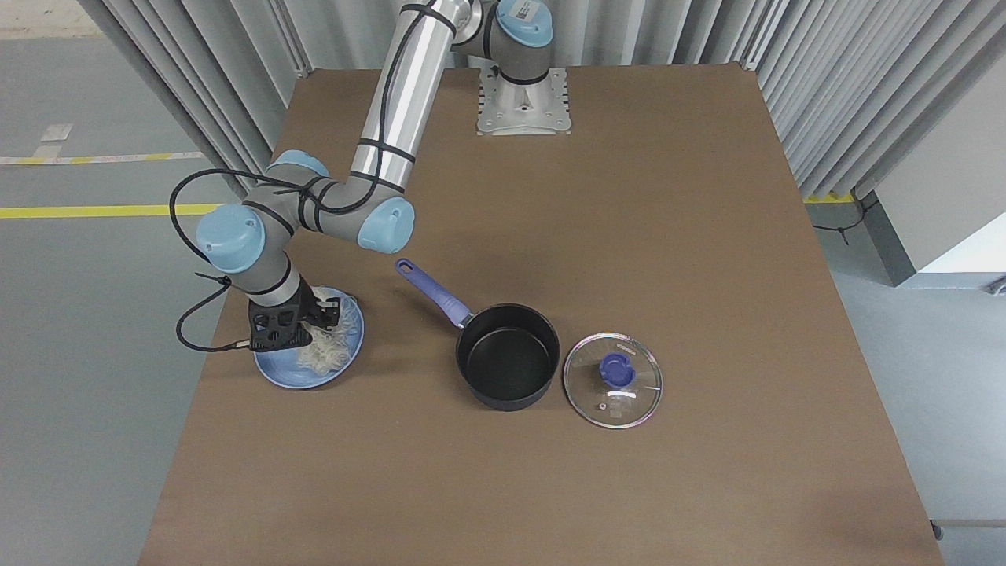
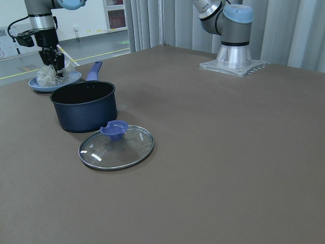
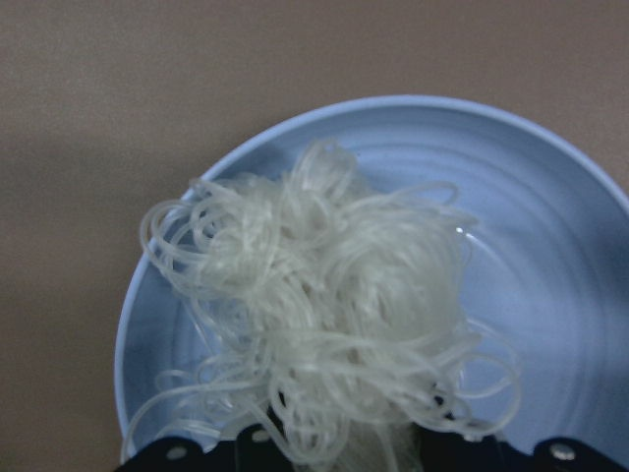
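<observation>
A blue plate [image 1: 292, 373] [image 2: 39, 87] [image 3: 550, 305] at the left of the table holds a loose white tangle of noodle-like strands [image 1: 323, 350] [image 3: 324, 285]. My black gripper [image 1: 306, 325] [image 2: 56, 68] is down on the plate, its tips in among the strands. In the wrist view the strands cover most of the fingers at the bottom edge, so I cannot tell how the fingers stand or whether they hold any.
A black pot [image 1: 504, 363] [image 2: 84, 112] with a purple handle stands right of the plate. Its glass lid [image 1: 613, 396] [image 2: 106, 152] with a blue knob lies beside it. The table [image 1: 707, 236] is otherwise clear.
</observation>
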